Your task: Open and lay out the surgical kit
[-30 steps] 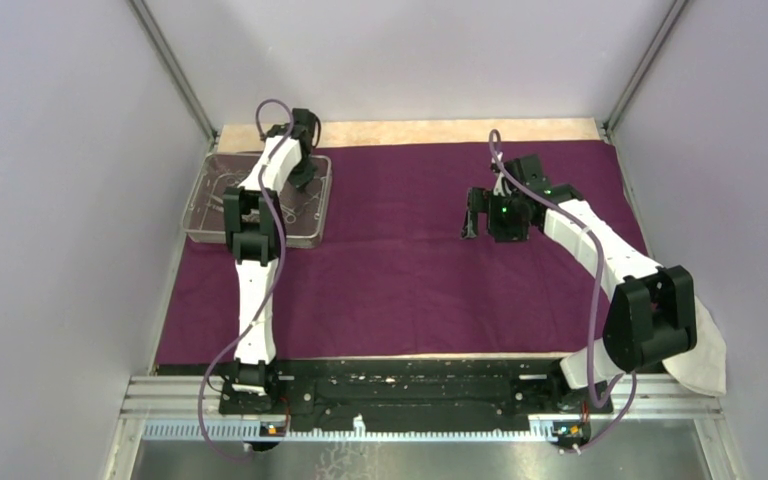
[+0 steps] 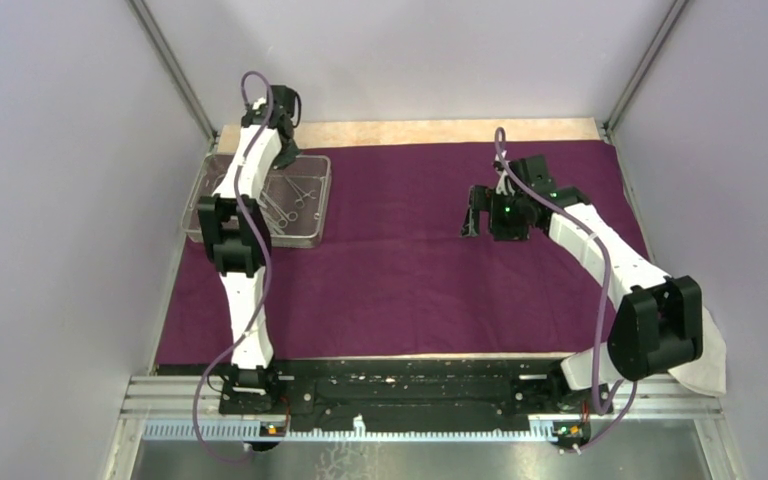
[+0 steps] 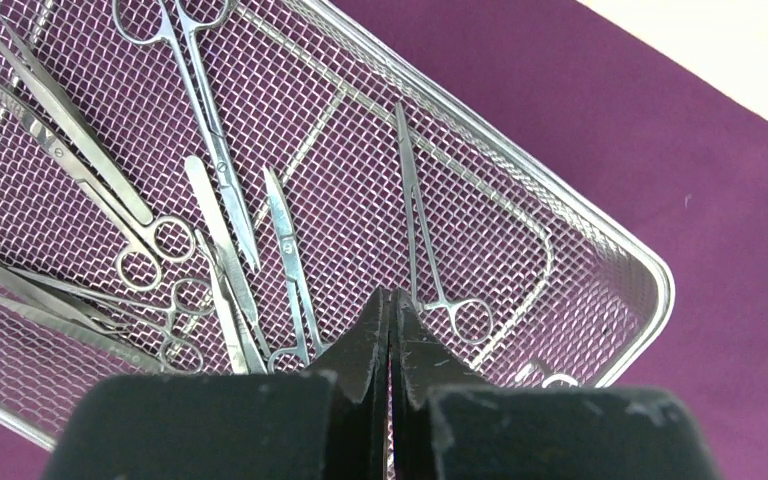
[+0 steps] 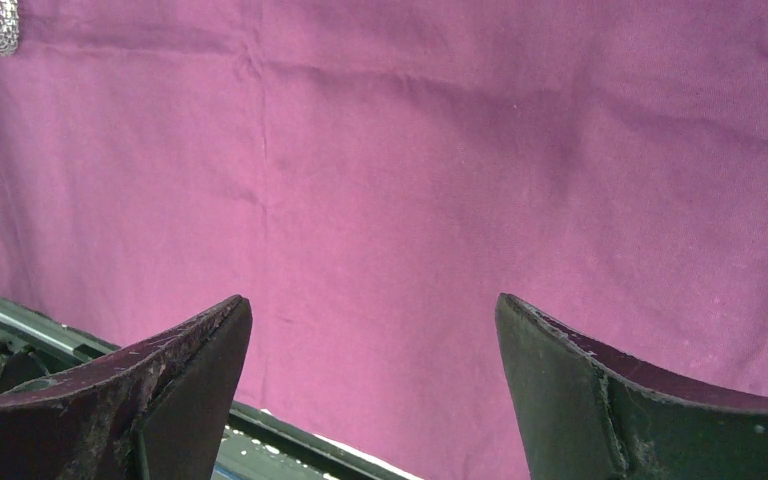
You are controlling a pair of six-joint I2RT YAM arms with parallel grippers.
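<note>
A metal mesh tray (image 2: 318,200) of surgical instruments sits at the back left of the purple cloth. In the left wrist view it holds several scissors (image 3: 290,255), a clamp-like instrument (image 3: 410,175) and flat instruments (image 3: 215,220). My left gripper is over the tray with its fingertips pressed together; whether it holds anything is hard to see, as nothing shows between them. My right gripper stands open above the cloth on the right, nothing between its fingers.
The purple cloth (image 2: 390,280) is bare across the middle and front. A white cloth or bag (image 2: 702,360) lies outside at the front right. Walls bound both sides and the back.
My left gripper and arm have moved back and left over the tray. The right arm's elbow has shifted slightly, its gripper nearly in place.
</note>
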